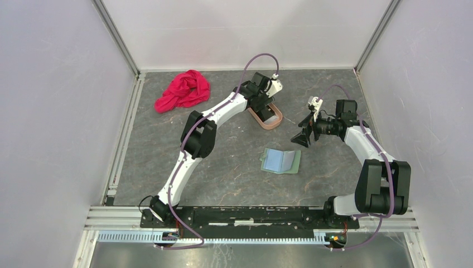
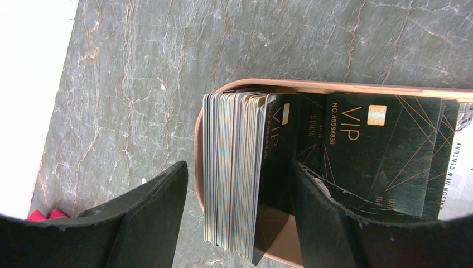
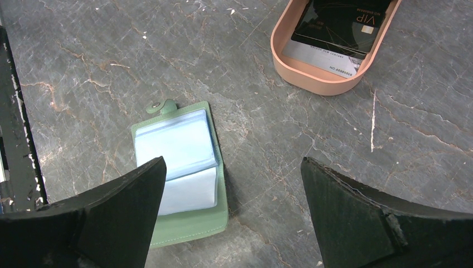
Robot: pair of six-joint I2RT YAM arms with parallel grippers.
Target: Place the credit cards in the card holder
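A peach tray (image 1: 272, 125) at the back centre holds dark VIP cards (image 2: 376, 148) and an upright stack of cards (image 2: 231, 167) at one end. My left gripper is over that end, part open, its fingers either side of the stack; whether they touch it is unclear. The card holder (image 1: 280, 161), green with clear blue-white sleeves, lies open on the table in front of the tray, with no card visible in it. My right gripper hangs open and empty above the table, right of tray and holder.
A crumpled red cloth (image 1: 181, 92) lies at the back left. The table (image 1: 156, 145) is clear at left and front left. White walls close in at the back and sides.
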